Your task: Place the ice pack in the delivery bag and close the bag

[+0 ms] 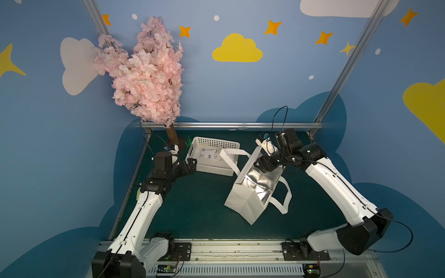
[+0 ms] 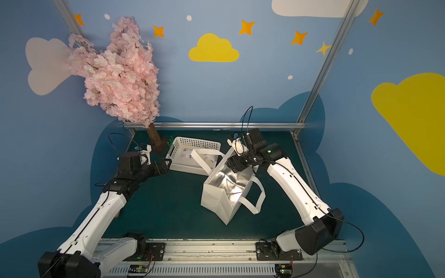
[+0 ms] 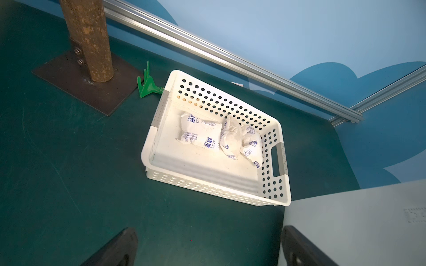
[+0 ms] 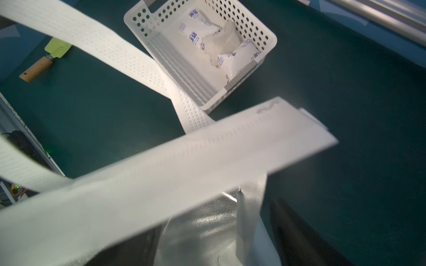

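Observation:
A white insulated bag (image 1: 243,203) with foil lining stands open, right of centre. Behind it, a white perforated basket (image 3: 199,173) holds several ice packs (image 3: 199,133) in printed wrappers. My left gripper (image 1: 190,165) is open near the basket's left side, nothing between its fingers. My right gripper (image 1: 263,164) hangs over the bag's opening, its fingers (image 4: 297,226) apart around the rim and flap area; a white band crosses close in front of its camera, and whether anything is between the fingers is unclear.
A tree trunk on a metal plate (image 3: 48,71) stands back left, with a small green tool (image 3: 148,86) beside it. A trowel (image 4: 37,66) lies at the left. The table (image 2: 162,199) is clear at front left.

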